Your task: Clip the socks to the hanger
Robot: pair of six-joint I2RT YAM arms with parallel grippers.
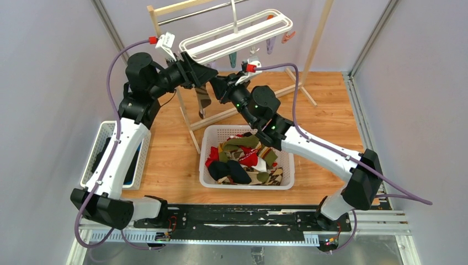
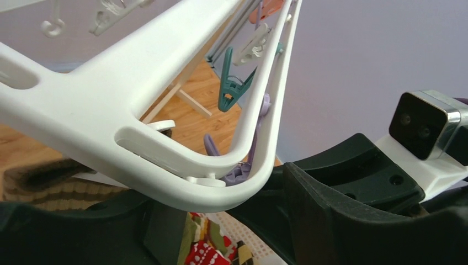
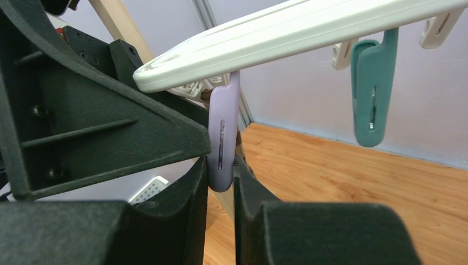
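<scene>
The white hanger (image 1: pixel 237 37) hangs from the rack's bar. My right gripper is shut on the lower end of a purple clip (image 3: pixel 223 124) below the hanger's near-left end. At that corner, my left gripper has its fingers parted around the hanger's rounded end. One left finger (image 3: pixel 110 124) reaches close beside the purple clip in the right wrist view. A brown striped sock (image 2: pixel 60 190) hangs under this end, also seen as the dangling sock (image 1: pixel 203 102) from above. Its upper edge is hidden, so I cannot tell whether a clip grips it.
A white basket (image 1: pixel 205 157) full of mixed socks stands on the floor below. Another white basket (image 1: pixel 87 174) with dark contents is beside my left arm. A teal clip (image 3: pixel 372 91) and several others hang along the hanger. Wooden rack legs (image 1: pixel 314 41) stand close by.
</scene>
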